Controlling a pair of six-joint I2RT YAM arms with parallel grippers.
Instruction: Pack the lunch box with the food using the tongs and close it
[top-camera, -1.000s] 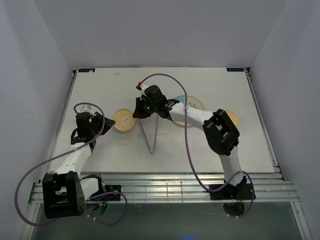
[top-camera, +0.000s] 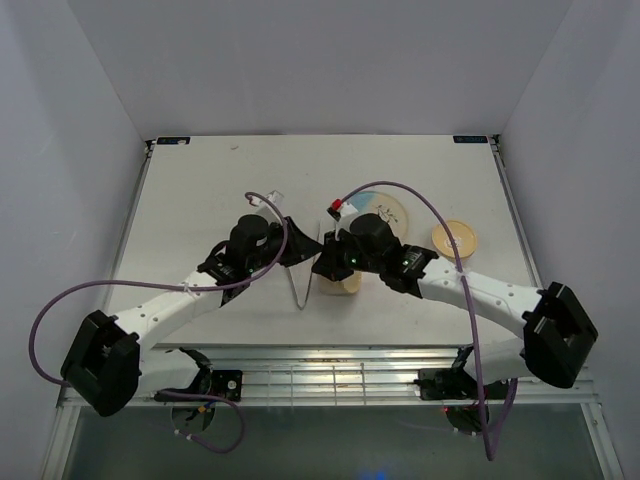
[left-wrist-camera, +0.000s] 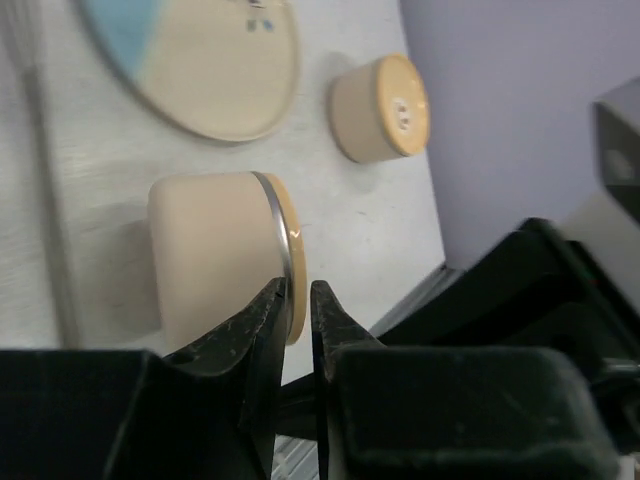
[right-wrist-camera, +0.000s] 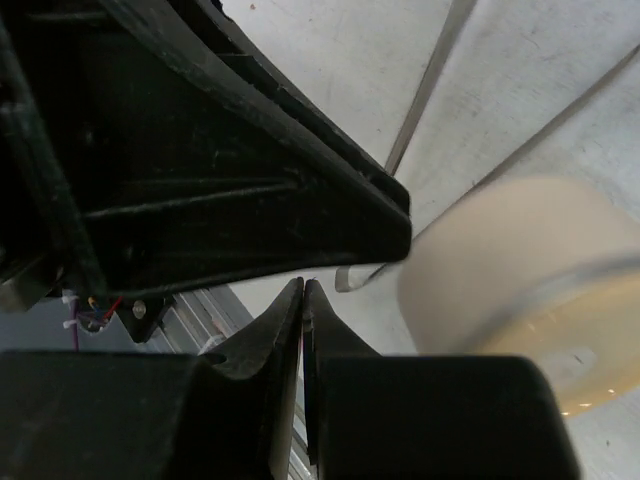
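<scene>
A cream round lunch box with a yellow lid and steel band hangs at the middle, mostly under both grippers in the top view; in the right wrist view it (right-wrist-camera: 500, 250) is blurred. My left gripper (top-camera: 313, 250) and right gripper (top-camera: 327, 256) meet over it, close against it. The right gripper's fingers look closed together, though what is between them is hard to see; the left's opening is unclear.
A plate (top-camera: 390, 208) with a blue section lies behind, a second lidded container (top-camera: 454, 238) at right. Metal tongs (top-camera: 300, 300) lie beneath the grippers. The left of the table is clear.
Both grippers have moved right and toward the front, the left one much further. The lunch box has moved with them from left of the tongs to the middle.
</scene>
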